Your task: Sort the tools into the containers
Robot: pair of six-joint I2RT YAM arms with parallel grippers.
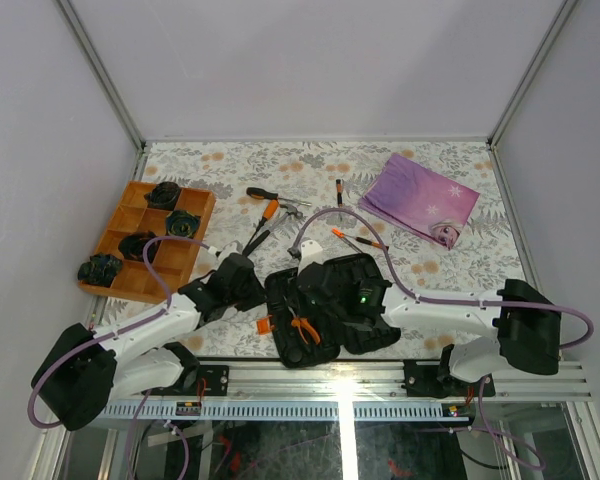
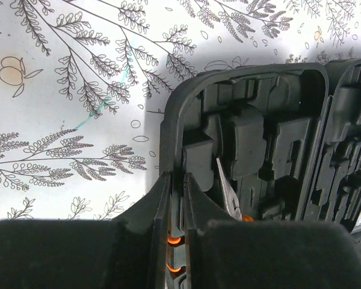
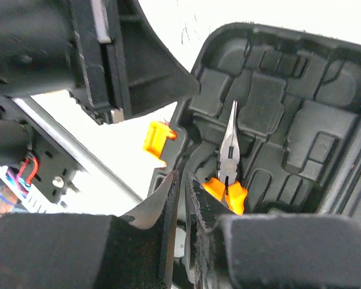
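Note:
An open black tool case lies at the front centre, holding orange-handled pliers. My left gripper is at the case's left wall; whether its fingers are parted is unclear. My right gripper is over the case, below the pliers' handles in its wrist view, its fingertips close together. A screwdriver, an orange-handled tool, a hammer and smaller tools lie behind the case.
An orange compartment tray with dark bundles stands at the left. A folded purple cloth lies at the back right. A small orange piece lies left of the case. The back edge of the table is mostly clear.

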